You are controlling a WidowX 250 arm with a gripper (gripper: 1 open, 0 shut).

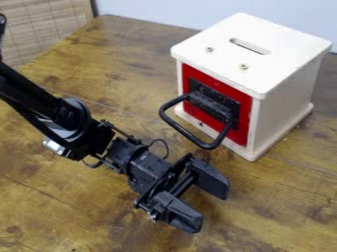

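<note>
My black gripper [198, 199] hangs low over the wooden table at lower middle, its two broad fingers apart with nothing between them. A cream wooden box [283, 98] stands at the upper right, with a slot and two screws on its top. Its front has a red panel [191, 69] with a black fitting and a black loop handle [172, 122] that sticks out toward the arm, above and behind my gripper and apart from it.
The wooden table [79, 217] is clear to the left, front and right of the arm. A white wall lies behind the box, and a woven blind or mat [39, 30] is at the upper left.
</note>
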